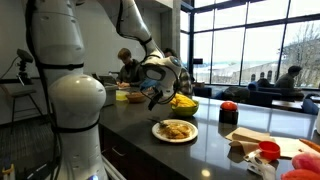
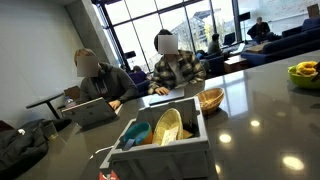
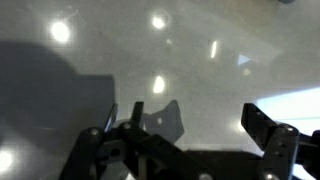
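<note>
My gripper (image 1: 154, 99) hangs over the dark table, left of a green bowl (image 1: 185, 112) filled with yellow items (image 1: 182, 101). In the wrist view the two fingers of the gripper stand wide apart, with only bare shiny tabletop (image 3: 205, 75) between and beyond them. A white plate (image 1: 174, 137) with yellow-brown food (image 1: 178, 129) sits nearer the camera than the gripper in exterior view 1. The green bowl (image 2: 304, 80) also shows at the right edge of exterior view 2.
A grey bin (image 2: 160, 157) holds a teal bowl (image 2: 138, 132) and a tan basket (image 2: 168, 127). Another basket (image 2: 211, 99) stands behind it. A red item (image 1: 228, 107), a red cup (image 1: 269, 150) and a board (image 1: 246, 136) lie at right. Two people sit at the far edge.
</note>
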